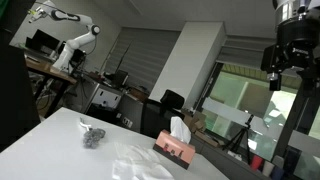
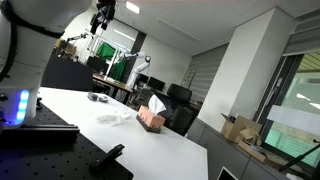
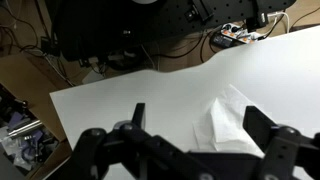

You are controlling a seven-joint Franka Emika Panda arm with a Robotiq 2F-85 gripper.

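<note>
In the wrist view my gripper stands open, its two dark fingers wide apart with the white table and part of a crumpled white tissue showing between them. Beyond and below the fingers the crumpled white tissue (image 3: pixel 226 126) lies on the table, partly hidden by the right finger. Exterior view 1 shows the same crumpled tissue (image 1: pixel 143 162) in front of a brownish-pink tissue box (image 1: pixel 174 148), from whose top a white tissue sticks up. A crumpled grey item (image 1: pixel 93 138) lies farther left. In exterior view 2 the tissue box (image 2: pixel 150 119) stands to the right of the loose tissue (image 2: pixel 113 119).
The white table (image 1: pixel 60 155) is mostly bare around these items. A black clamp (image 2: pixel 92 164) and dark base plate sit at the near edge in exterior view 2. Cables (image 3: pixel 190 48) lie beyond the table's edge in the wrist view.
</note>
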